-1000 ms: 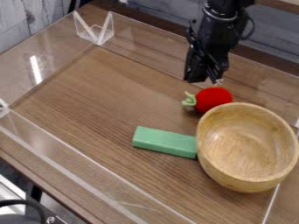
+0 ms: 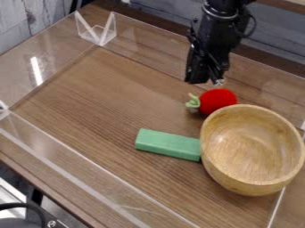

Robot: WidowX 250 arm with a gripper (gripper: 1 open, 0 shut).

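Observation:
My gripper [image 2: 202,73] hangs at the upper middle, dark, above and a little behind a red tomato or strawberry-like object [image 2: 218,102] with a green top. It looks shut, with nothing visible between its fingers. The red object lies on the wooden table just behind a large tan bowl [image 2: 251,156]. A green block [image 2: 168,144] lies left of the bowl, close to it.
A clear plastic or wire piece [image 2: 98,27] sits at the back left. The left and middle of the table [image 2: 84,107] are otherwise bare. A dark wall edge runs behind my arm.
My gripper is near where it was a second ago. The red object and other items look unmoved.

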